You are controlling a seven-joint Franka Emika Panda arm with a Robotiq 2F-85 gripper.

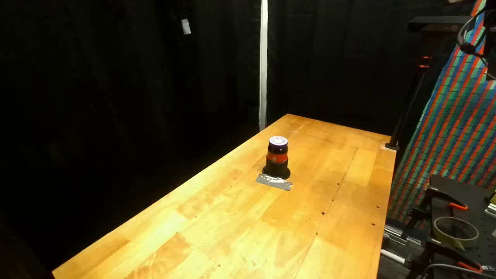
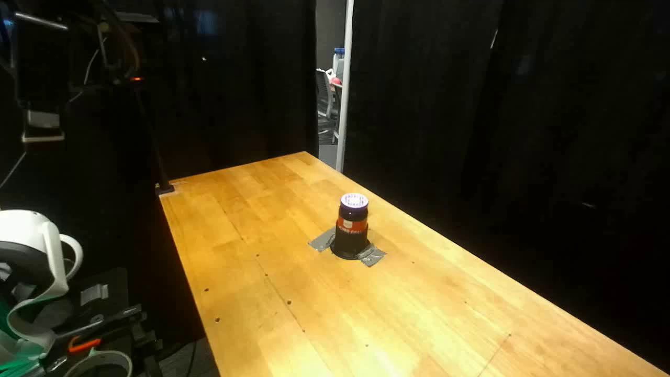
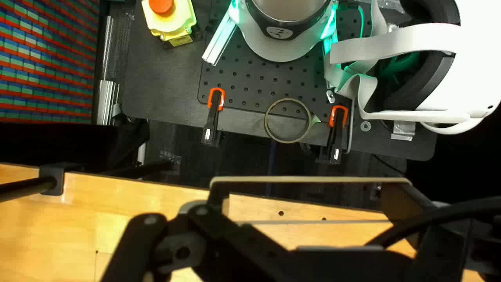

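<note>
A dark jar [image 1: 277, 157] with a white-and-purple lid and an orange label stands upright on the wooden table [image 1: 223, 223]. Its lower part sits in a black round holder [image 2: 343, 251], fixed to the tabletop with silver tape [image 2: 374, 256]. My gripper is open, filling the lower part of the wrist view, and nothing shows held in it. In exterior view 2 the end of the arm hangs at the upper left, well away from the jar and beyond the table's side. The jar is not visible in the wrist view.
Beside the table, a dark bench [image 3: 164, 89] carries a tape roll [image 3: 287, 120], orange-and-black clamps, a white headset [image 3: 465, 70] and a yellow box with a red button [image 3: 171, 16]. A black pole [image 1: 409, 102] rises from one table corner. Most of the tabletop is bare.
</note>
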